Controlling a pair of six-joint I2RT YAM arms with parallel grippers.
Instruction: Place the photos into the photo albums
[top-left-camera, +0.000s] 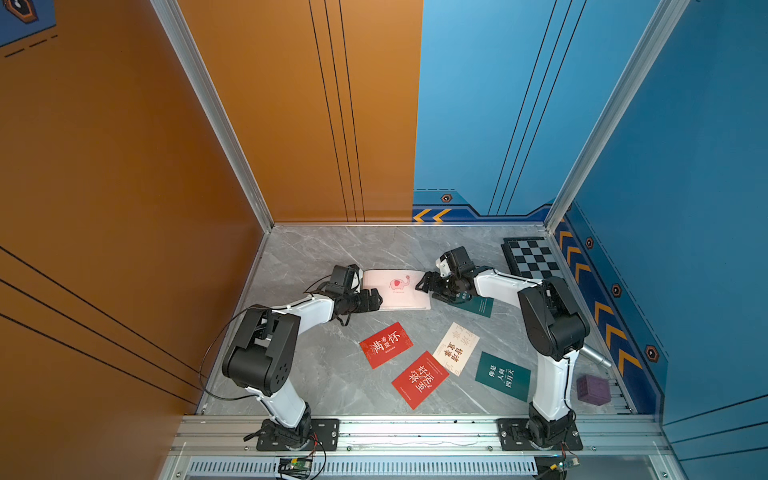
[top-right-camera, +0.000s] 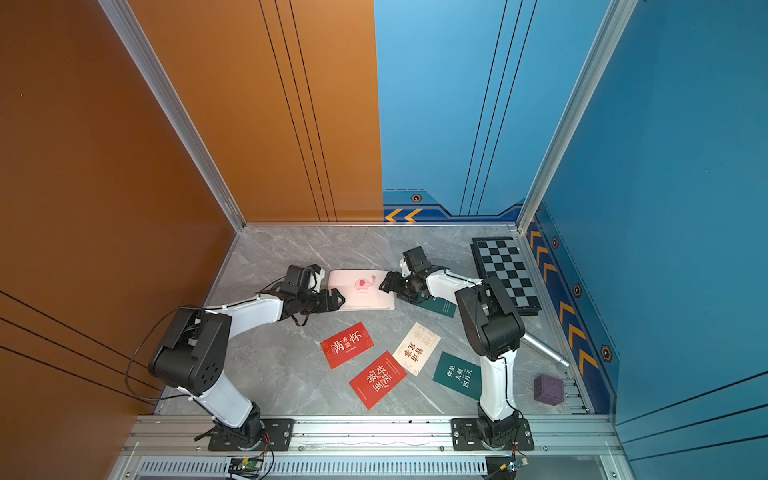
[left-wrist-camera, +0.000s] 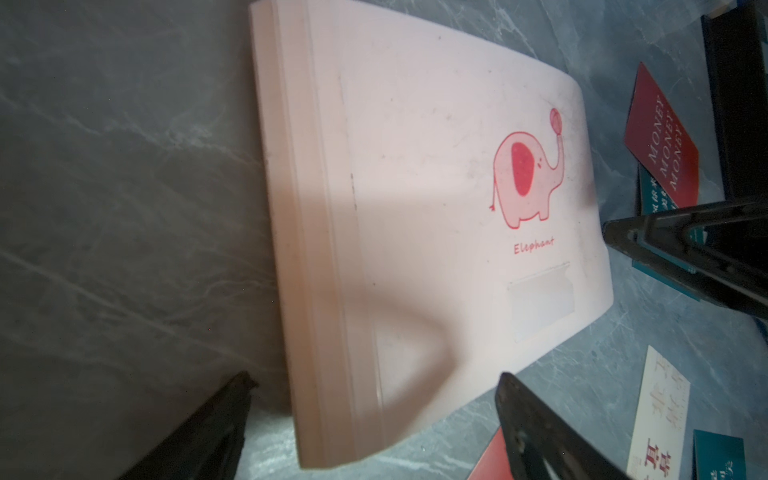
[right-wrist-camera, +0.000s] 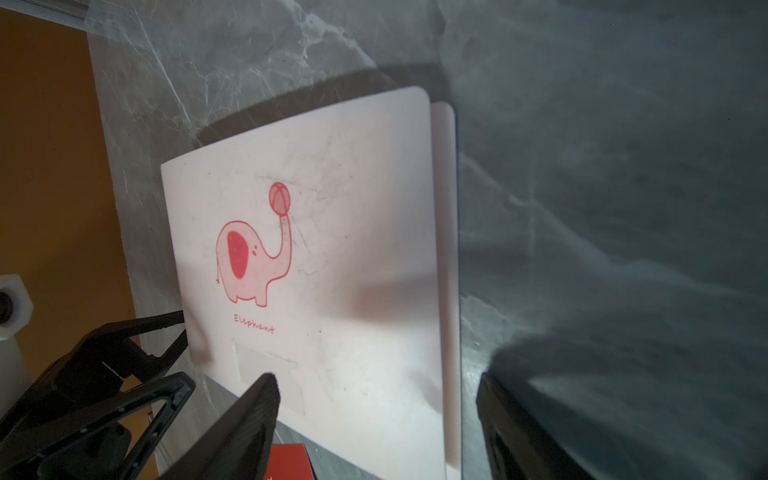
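A pink album with an elephant print (top-left-camera: 396, 289) lies closed mid-table. My left gripper stands open at its spine end, nothing held. My right gripper hovers over the album's opposite edge, fingers apart either side of the cover's free edge. Loose cards lie in front: red ones (top-left-camera: 385, 344) (top-left-camera: 420, 380), a cream one (top-left-camera: 456, 349) and a teal one (top-left-camera: 502, 376). Another teal card (top-left-camera: 480, 306) lies under the right arm, with a dark red one (left-wrist-camera: 660, 140) seen beside it in the left wrist view.
A checkered board (top-left-camera: 528, 256) sits at the back right. A purple block (top-left-camera: 593, 389) is at the front right, near a metal tube (top-left-camera: 597, 356). The rear left of the table is clear.
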